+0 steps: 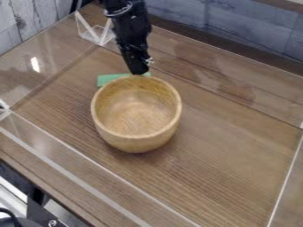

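Observation:
A large tan bowl (136, 115) sits at the middle of the wooden table (225, 151). Behind its rim, mostly hidden, lies a flat green object (112, 80). My black gripper (142, 69) comes down from the top, just above and behind the bowl's back edge; it looks shut, with nothing visible between its fingers.
Clear plastic (101, 27) is at the back left beside the arm. The right and front of the table are open. Dark space borders the table at the lower left.

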